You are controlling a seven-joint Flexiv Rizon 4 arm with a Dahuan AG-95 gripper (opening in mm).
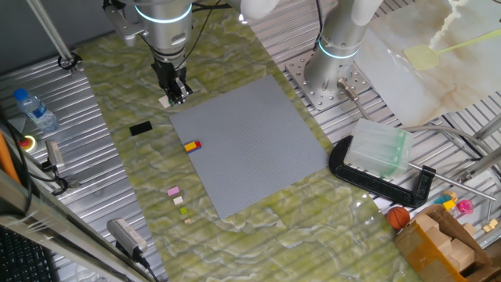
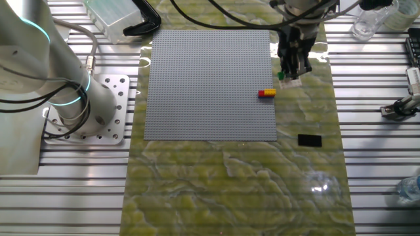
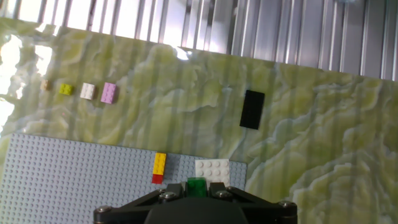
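In the wrist view my gripper is shut on a small green brick (image 3: 196, 185). A white studded plate (image 3: 212, 169) sticks out in front of the green brick and seems joined to it, moving along with the gripper. From exterior view 2, the gripper (image 2: 294, 71) hangs beyond the right edge of the grey baseplate (image 2: 203, 85), with the white plate (image 2: 291, 84) under its fingertips. A yellow-and-red brick piece (image 1: 192, 146) sits at the baseplate's edge, apart from my gripper (image 1: 179, 97).
On the green mat lie a black plate (image 1: 141, 128) and a row of small bricks: pink (image 1: 173, 191), white (image 1: 178, 200), lime (image 1: 184, 210) and a tiny tan one (image 1: 187, 221). A black clamp (image 1: 376, 184) stands off the baseplate's right corner. Most of the baseplate is bare.
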